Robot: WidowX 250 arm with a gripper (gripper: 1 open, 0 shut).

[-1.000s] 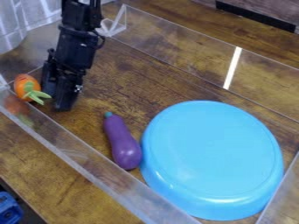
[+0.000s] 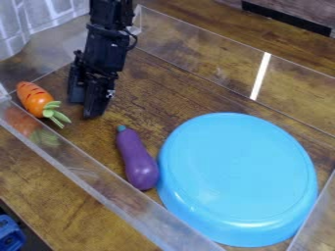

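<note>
My black gripper is low over the wooden floor of a clear-walled enclosure at the left, just right of an orange toy carrot with green leaves, which lies along the left wall. Whether the fingers are open or shut is hard to make out. A purple toy eggplant lies lower, near the middle.
A large blue plate, which looks upside down, fills the lower right. The wooden floor at the upper right is clear. Clear plastic walls border the area. A small blue object sits outside at the lower left.
The carrot has shifted and turned, showing more of its orange body along the wall. My gripper has moved slightly, remaining beside it.
</note>
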